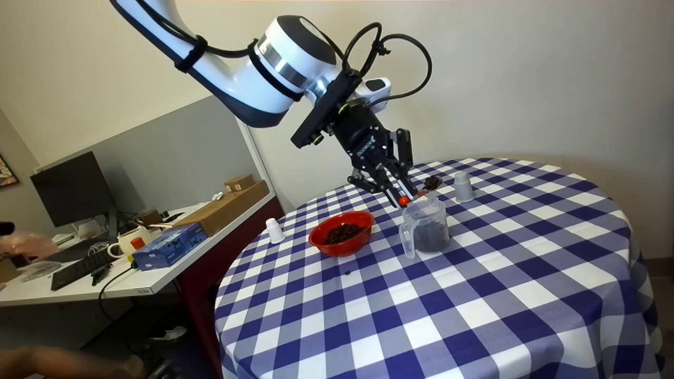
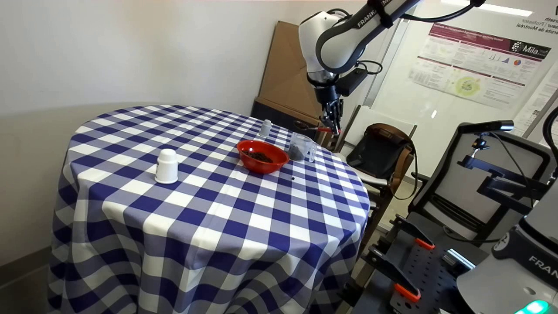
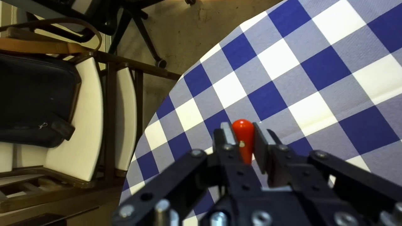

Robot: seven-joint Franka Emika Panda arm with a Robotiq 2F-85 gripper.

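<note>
My gripper is shut on the red handle (image 3: 244, 140) of a spoon. In the first exterior view the spoon's bowl (image 1: 433, 182) carries a dark heap, held out to the right of the gripper. A clear measuring jug (image 1: 424, 227) with dark contents stands on the table just below and in front of the spoon. To its left a red bowl (image 1: 342, 233) holds dark bean-like pieces. The second exterior view shows the gripper (image 2: 336, 131) above the table's edge with the spoon bowl (image 2: 301, 125) on its far side. Only the handle shows in the wrist view.
Behind the jug stands a grey-white cup (image 1: 464, 187), upside down; a white one (image 1: 275, 230) is left of the red bowl. A small dark piece (image 1: 347, 272) lies on the checked cloth. The table's front is otherwise clear. A chair (image 3: 90, 116) stands beside the table.
</note>
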